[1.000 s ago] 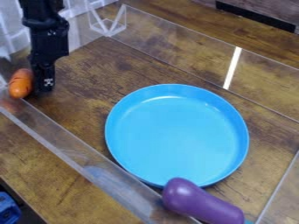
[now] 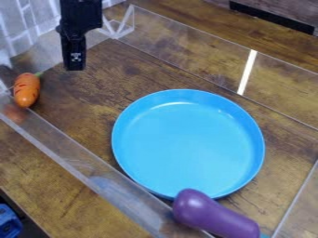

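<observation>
My dark gripper (image 2: 76, 58) hangs at the upper left of the camera view, shut, with nothing visible between its fingers. Below and left of it, a toy carrot (image 2: 26, 90) lies on the wooden surface by the clear left wall, apart from the gripper. A large blue plate (image 2: 188, 141) fills the middle right. A purple eggplant (image 2: 214, 214) lies at the lower right, just beyond the plate's near edge.
Clear plastic walls (image 2: 87, 163) bound the wooden work area (image 2: 125, 79). A blue object (image 2: 7, 221) sits at the lower-left edge, outside the wall. The wood between gripper and plate is bare.
My gripper has risen and moved right, away from the carrot, which now lies alone slightly right of where it was.
</observation>
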